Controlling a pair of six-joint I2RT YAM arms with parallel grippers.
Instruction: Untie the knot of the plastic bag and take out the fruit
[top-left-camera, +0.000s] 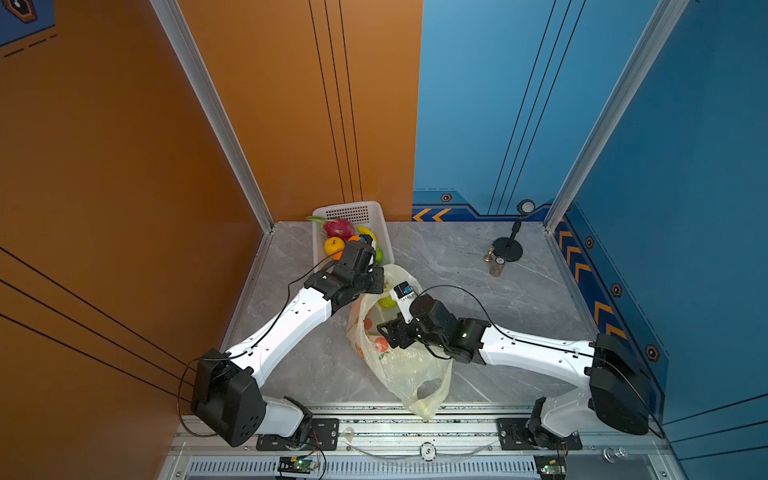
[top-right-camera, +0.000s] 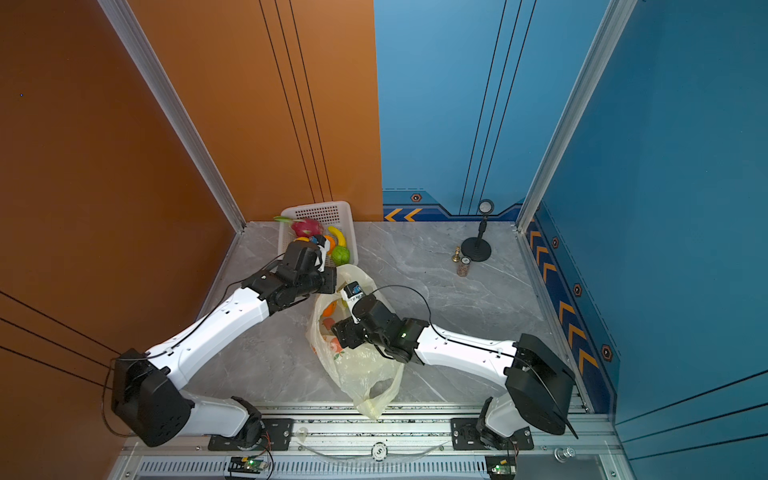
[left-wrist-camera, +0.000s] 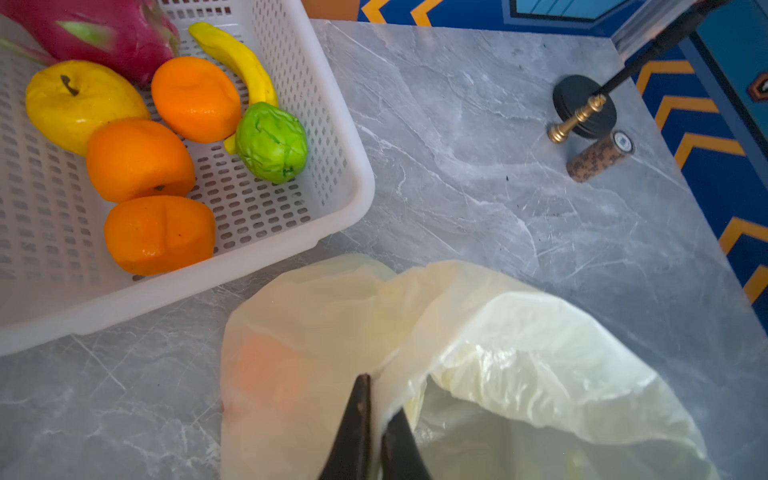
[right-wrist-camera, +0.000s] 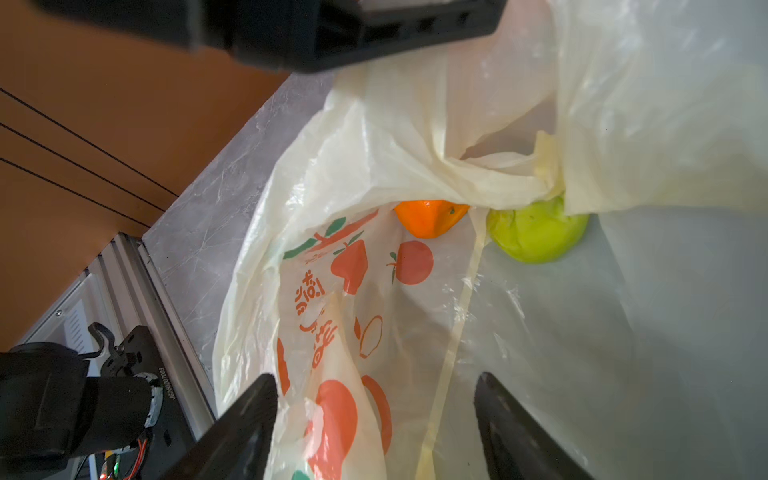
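The pale plastic bag (top-left-camera: 408, 376) lies open on the table. My left gripper is shut on the bag's upper rim, holding it up near the basket. Inside the bag, in the right wrist view, are an orange fruit (right-wrist-camera: 428, 217) and a green fruit (right-wrist-camera: 536, 232), under a fold of plastic. My right gripper is over the bag's opening, fingers apart, with nothing visible held between them; the fruits lie beyond it.
A white basket (left-wrist-camera: 352, 192) with several fruits stands at the back left. A black stand (top-left-camera: 507, 249) and small cylinder (left-wrist-camera: 600, 156) are at the back right. The table (top-left-camera: 512, 312) is clear on the right.
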